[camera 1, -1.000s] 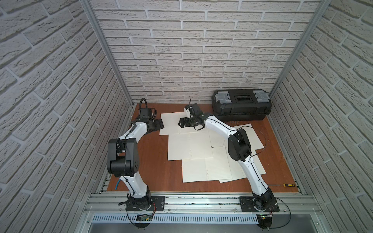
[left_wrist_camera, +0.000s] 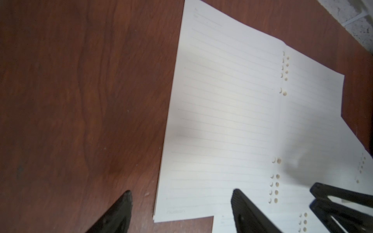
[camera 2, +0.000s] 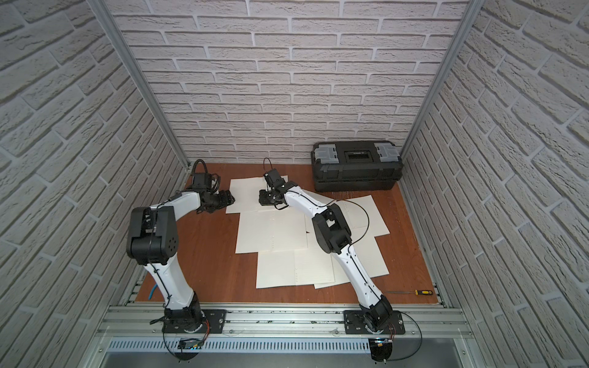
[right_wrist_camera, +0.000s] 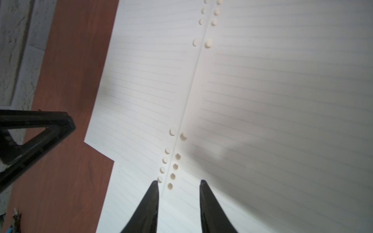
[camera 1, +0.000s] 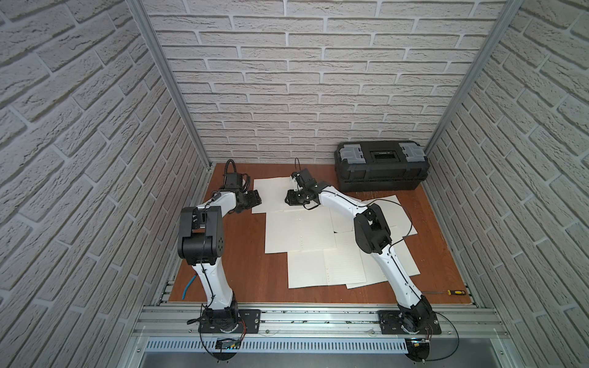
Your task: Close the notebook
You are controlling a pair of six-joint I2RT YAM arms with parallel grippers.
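An open notebook (camera 1: 267, 190) with lined white pages lies flat at the back left of the table. My left gripper (camera 1: 254, 198) is at its left edge; in the left wrist view, the left gripper's (left_wrist_camera: 181, 194) fingers are part open across the near left edge of the page, with nothing seen held. Over the notebook's right part is my right gripper (camera 1: 291, 197). Its fingers (right_wrist_camera: 149, 202) stand a small gap apart, and only the flat lined page shows between them. Whether the tips touch the paper is hard to tell. The arm hides some of the right page.
More open notebooks lie nearby: a middle one (camera 1: 300, 231), a front one (camera 1: 325, 270) and others on the right (camera 1: 395, 214). A black toolbox (camera 1: 381, 168) stands at the back right, a screwdriver (camera 1: 455, 292) at the front right. A blue object lies at the table's left front (camera 1: 239, 270).
The left arm has moved slightly toward the notebook's left edge. The right gripper has come lower and a little nearer the front over the notebook. The pages look unchanged, lying open.
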